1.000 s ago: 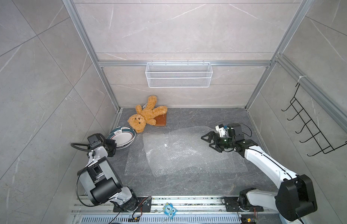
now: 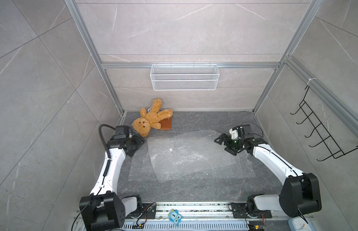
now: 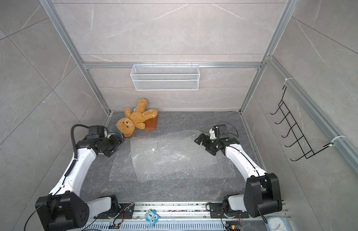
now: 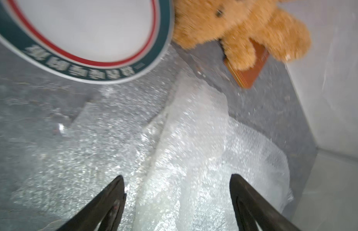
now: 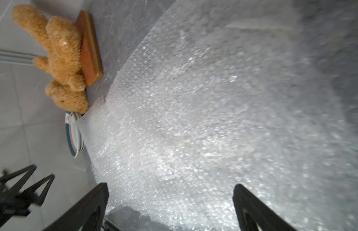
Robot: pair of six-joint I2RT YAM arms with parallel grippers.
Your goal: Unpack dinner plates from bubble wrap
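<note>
A dinner plate with a green rim and red line sits at the left, beside the teddy; a stack of plates shows there in the right wrist view (image 5: 74,136). My left gripper (image 2: 134,144) is above that area, largely covering the plate in the top views, fingers open and empty. Flattened bubble wrap (image 2: 190,157) covers the middle of the floor. My right gripper (image 2: 221,144) hangs over its right part, open with nothing between its fingers.
A brown teddy bear (image 2: 152,117) lies on a brown book (image 2: 165,125) at the back left. A white wire basket (image 2: 184,82) hangs on the back wall, a black hook rack (image 2: 319,127) on the right wall. The front floor is clear.
My left arm has swung forward and right from the left wall to over the plates, now hiding them in the top left view. My right gripper has shifted slightly toward the back right.
</note>
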